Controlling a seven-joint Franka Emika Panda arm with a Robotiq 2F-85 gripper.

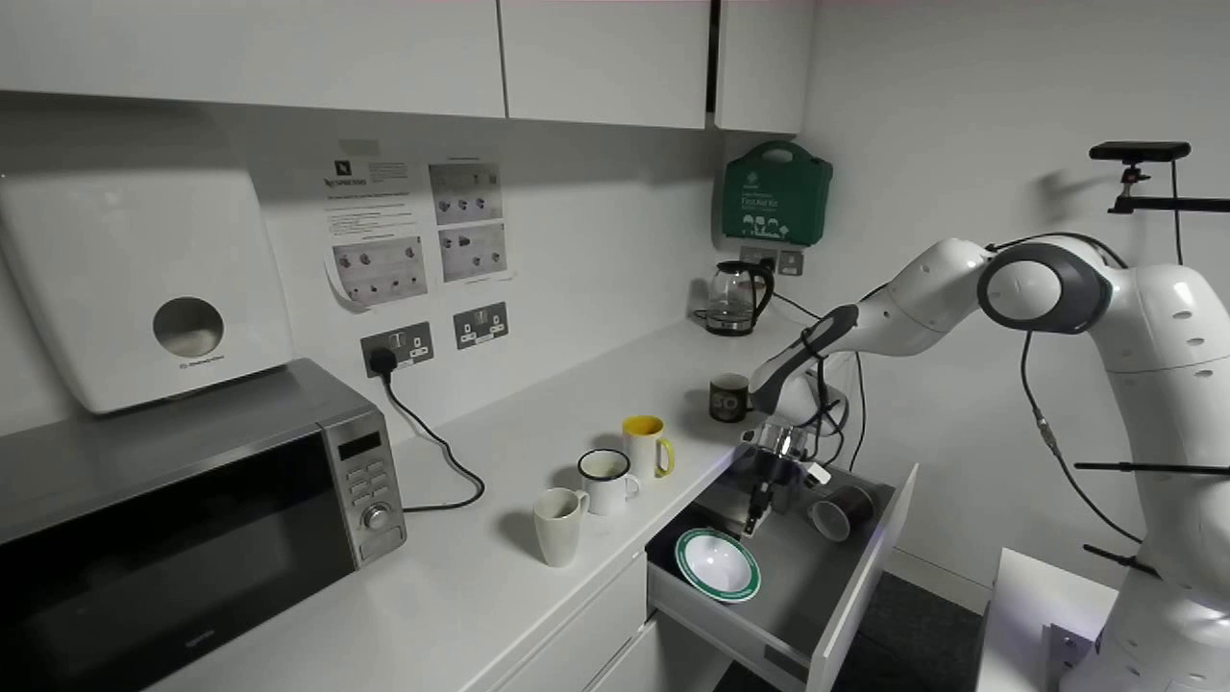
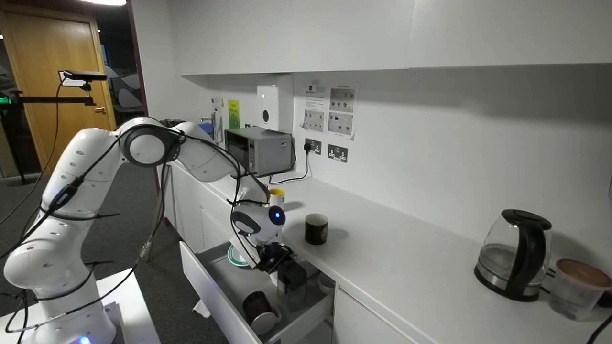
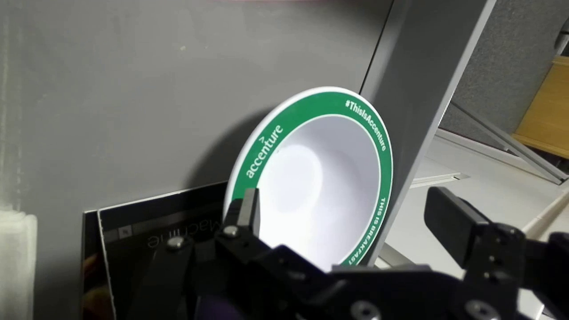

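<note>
My gripper is open, its two fingers wide apart with nothing held between them. In exterior view 1 the gripper (image 1: 755,519) points down into the pulled-out drawer (image 1: 796,577). A white bowl (image 1: 717,565) with a green rim band rests in the drawer's left end. From the wrist view the bowl (image 3: 325,176) appears tilted, leaning near the drawer wall. One finger (image 3: 248,210) overlaps the bowl's lower-left edge there; whether it touches cannot be told. A dark mug (image 2: 261,312) lies on its side at the drawer's other end.
On the counter stand a pale mug (image 1: 560,527), a black-rimmed mug (image 1: 604,481), a yellow-lined mug (image 1: 643,446) and a dark mug (image 1: 728,399). A dark box (image 3: 160,234) lies in the drawer beside the bowl. The kettle (image 2: 510,252) stands farther off.
</note>
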